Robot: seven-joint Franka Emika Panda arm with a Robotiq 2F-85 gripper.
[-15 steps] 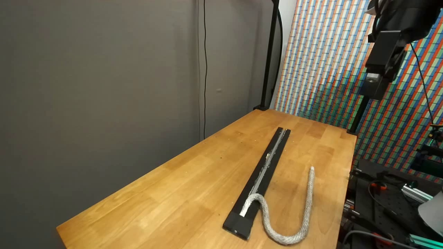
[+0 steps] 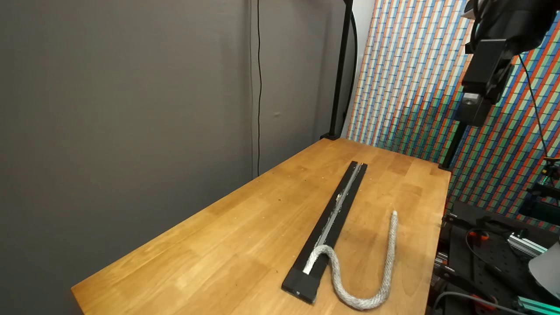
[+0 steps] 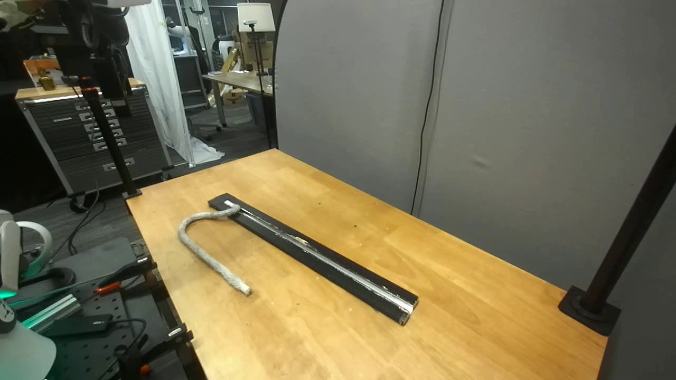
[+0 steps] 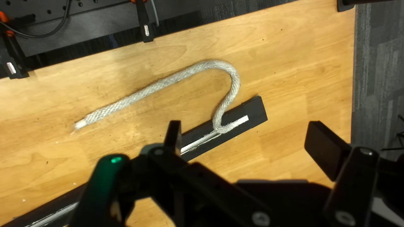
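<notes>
A grey braided rope lies in a curve on the wooden table. One of its ends rests on a long black bar with a pale groove along its middle, in line with the groove near one tip of the bar. From there the rope bends off the bar onto bare wood, its other end free. Wide apart in the wrist view are the fingers of my gripper, open with nothing between them. High above the table, the gripper touches neither rope nor bar. Its arm hides the bar's middle in the wrist view.
Black posts stand at table corners. Clamps grip the table edge beside the robot's base. A grey partition runs along the far side. Much of the wooden tabletop is clear.
</notes>
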